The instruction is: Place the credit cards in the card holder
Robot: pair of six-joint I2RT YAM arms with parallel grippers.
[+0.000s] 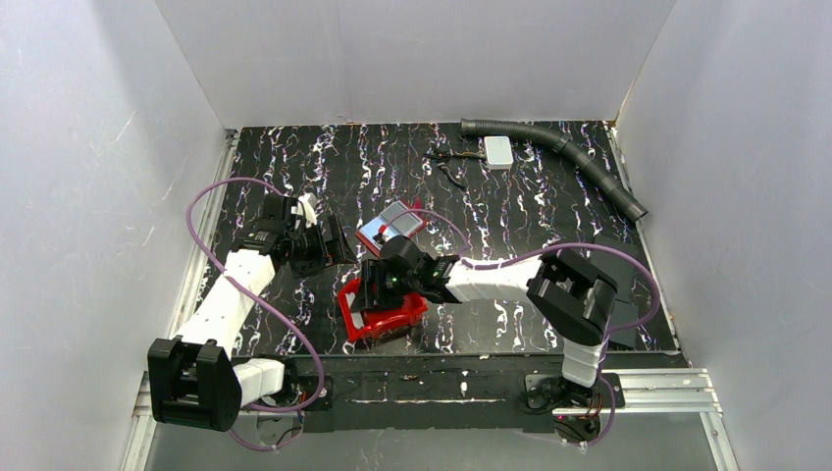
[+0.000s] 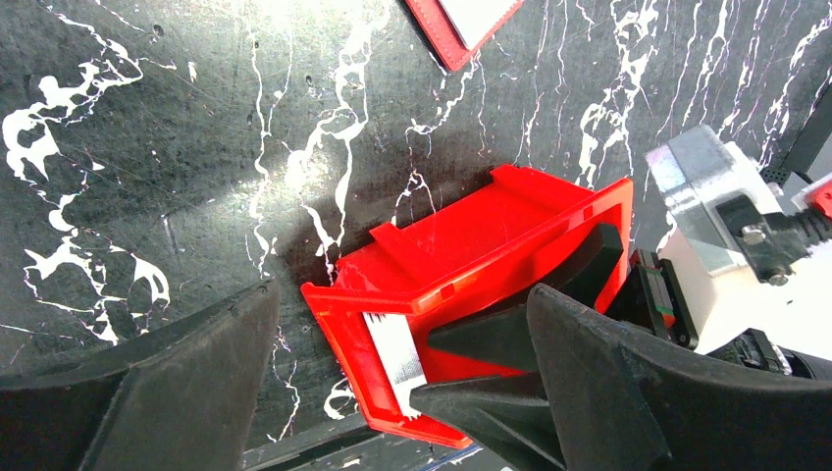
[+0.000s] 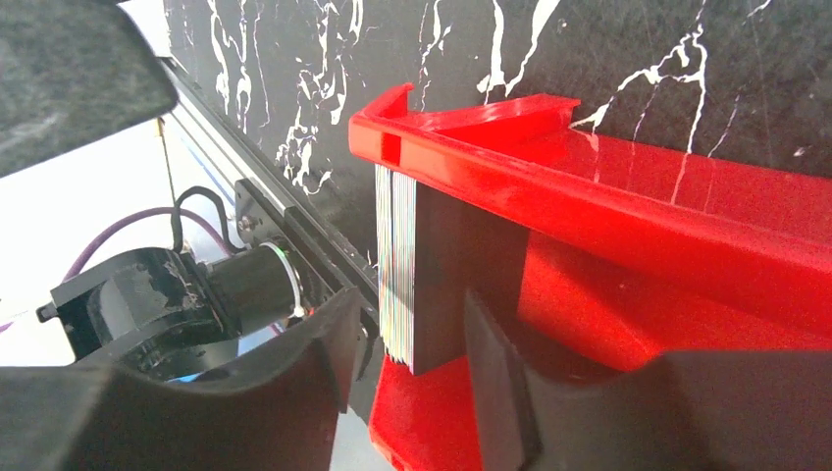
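Note:
A red tray [image 1: 404, 319] lies at the front centre of the table, a stack of cards [image 2: 392, 358] standing at its left end under the rim. My right gripper is over the tray, part open, its fingertips near either side of the stack; contact is unclear. My left gripper stands open above and left of the tray, nothing between its fingers. Behind the tray lies a red card holder [image 1: 390, 226] with a light insert.
At the back right are pliers [image 1: 449, 154], a white box [image 1: 497, 152] and a ribbed black hose [image 1: 549, 137]. A dark panel lies at the right edge. The back left is clear.

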